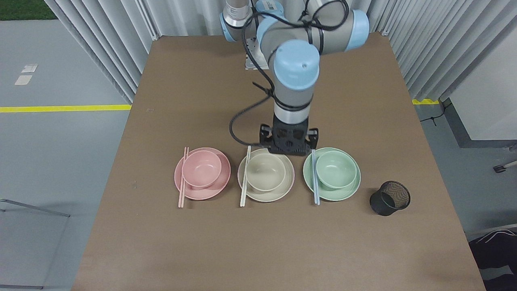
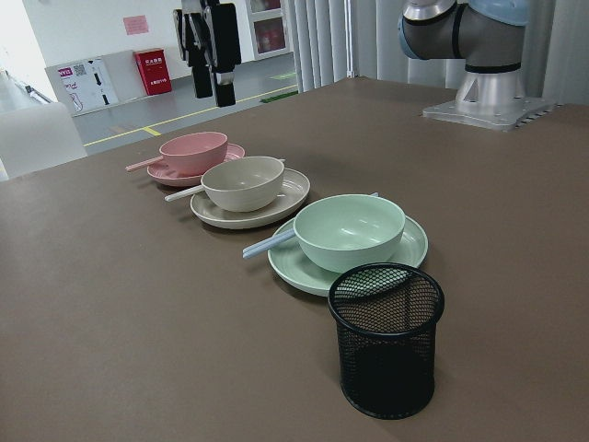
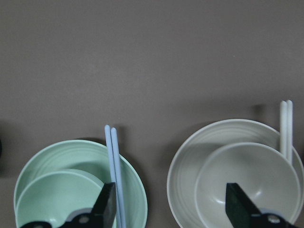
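Note:
My gripper [image 1: 288, 144] hangs above the cream and green place settings; in the wrist view its two fingers are spread apart, with nothing seen between them. Pink bowl [image 1: 202, 168] on a pink plate with pink chopsticks [image 1: 181, 194] stands left. The cream bowl [image 1: 265, 172] sits on a cream plate, cream chopsticks [image 3: 285, 123] along its side. At right, the green bowl [image 1: 335, 169] rests on a green plate, with pale blue chopsticks [image 3: 117, 175] lying across the plate beside it.
A black mesh cup [image 2: 386, 350] stands right of the green setting in the front view. The table [image 1: 261, 242] is bare in front of the settings. The robot's base is at the back edge.

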